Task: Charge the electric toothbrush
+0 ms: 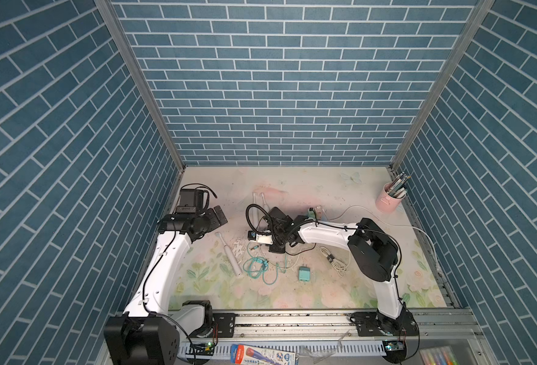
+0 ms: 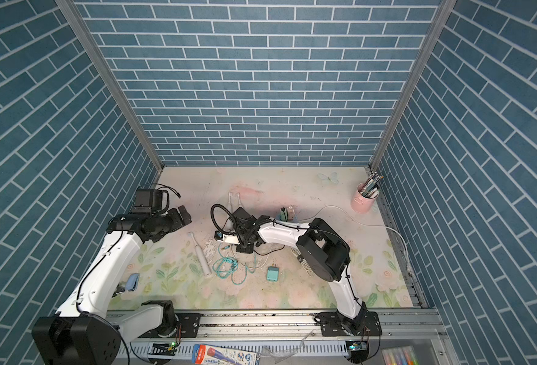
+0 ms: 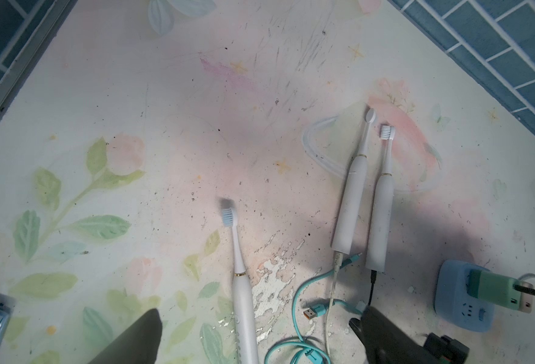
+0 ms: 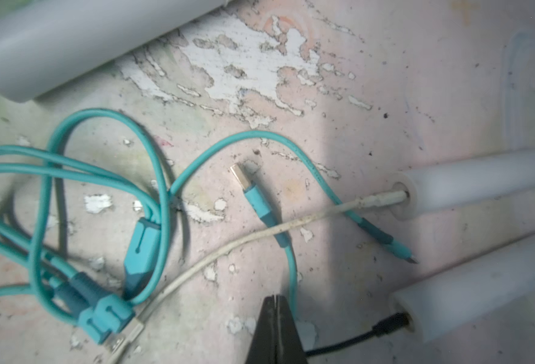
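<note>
Two white toothbrushes lie side by side, one (image 3: 351, 203) with a white cable (image 4: 237, 242) in its base, the other (image 3: 381, 221) with a black cable (image 4: 352, 345) in its base. A third toothbrush (image 3: 243, 309) lies apart, its base not seen in the left wrist view. My left gripper hangs above the table, open and empty. My right gripper is shut close over the black cable and teal cable, nothing seen between its fingertips. The teal cable (image 4: 219, 145) lies loosely coiled, with a USB plug (image 4: 258, 200) and a small plug (image 4: 394, 247) showing.
A blue power strip (image 3: 461, 297) holds a green charger (image 3: 497, 290). A teal adapter (image 1: 304, 273) and a coiled white cable (image 1: 335, 261) lie nearer the front. A pink pen cup (image 1: 388, 199) stands back right. The table's back left is clear.
</note>
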